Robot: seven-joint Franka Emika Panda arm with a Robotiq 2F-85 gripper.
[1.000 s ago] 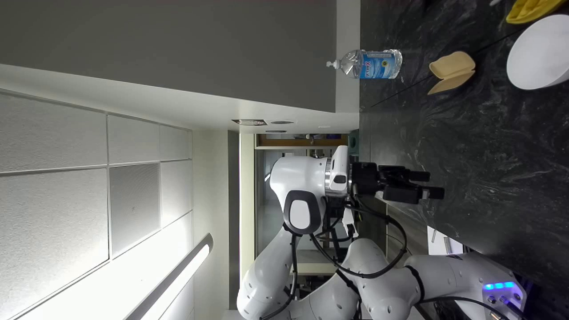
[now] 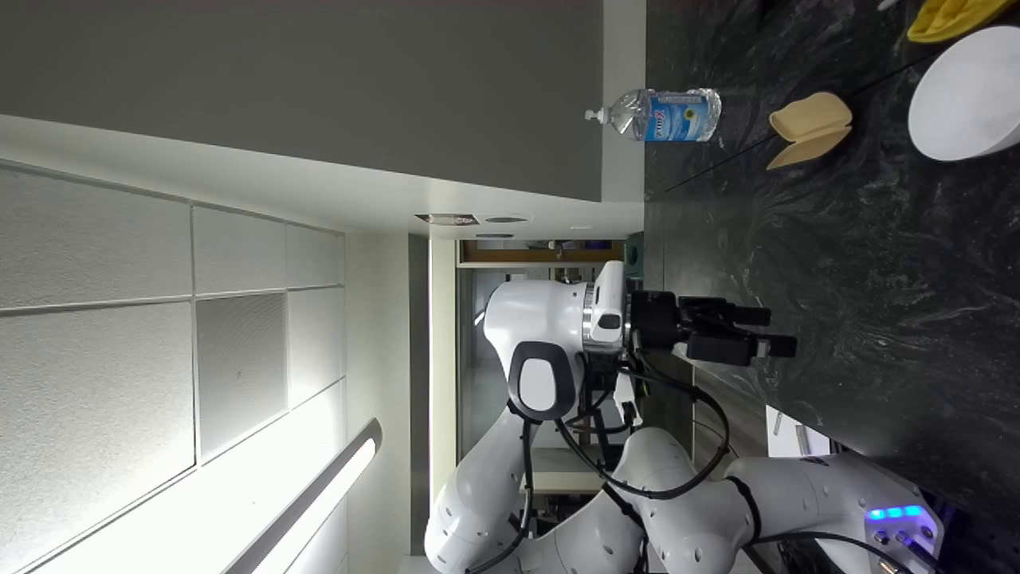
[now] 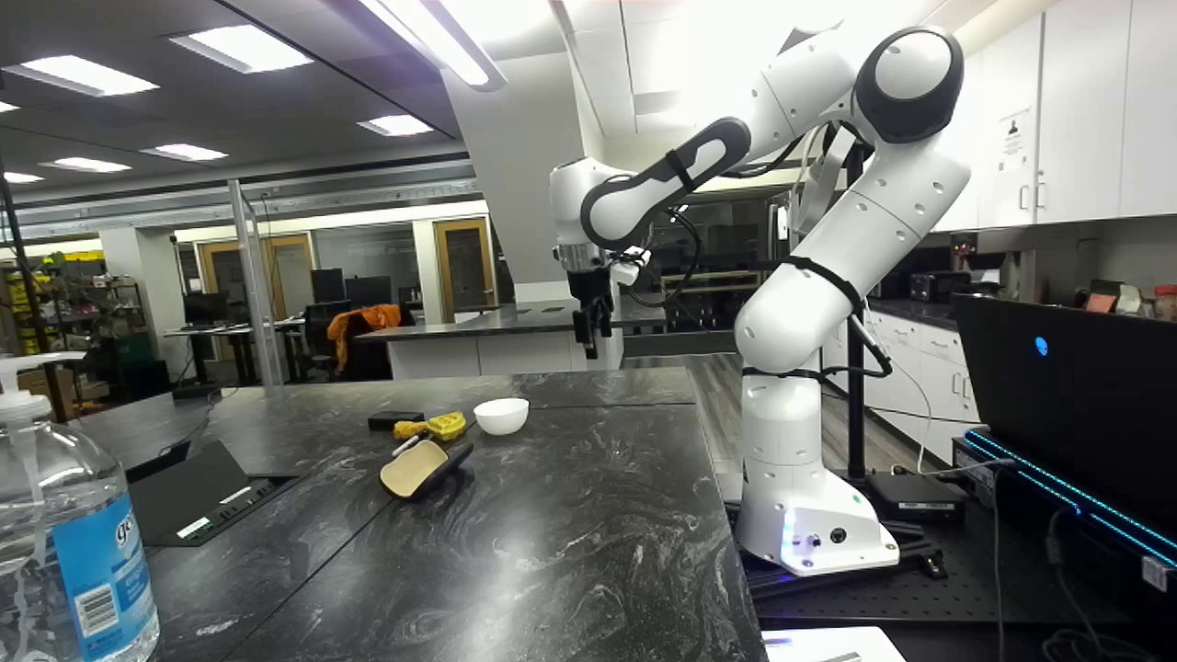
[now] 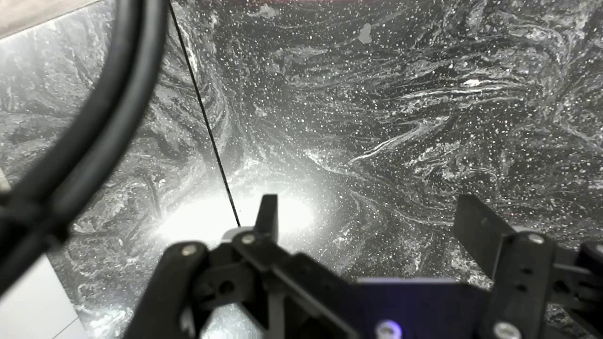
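Note:
My gripper hangs above the dark marbled tabletop (image 4: 362, 113), open, with bare table showing between its widely spaced fingers. In exterior view 2 the gripper (image 3: 588, 340) points down, well above the table and apart from every object. A white bowl (image 3: 502, 416) stands on the table. Nearer to that camera rests a tan, dark-backed case (image 3: 417, 468), which appears opened like a clamshell (image 2: 813, 129) in exterior view 1. Beside the bowl lies a yellow item (image 3: 446, 426), its exact kind unclear.
A clear pump bottle with a blue label (image 2: 680, 115) stands on the table, large in the near left corner of exterior view 2. A black flat device (image 3: 204, 491) and a small black box (image 3: 394, 420) lie on the left. Much of the table under the gripper is clear.

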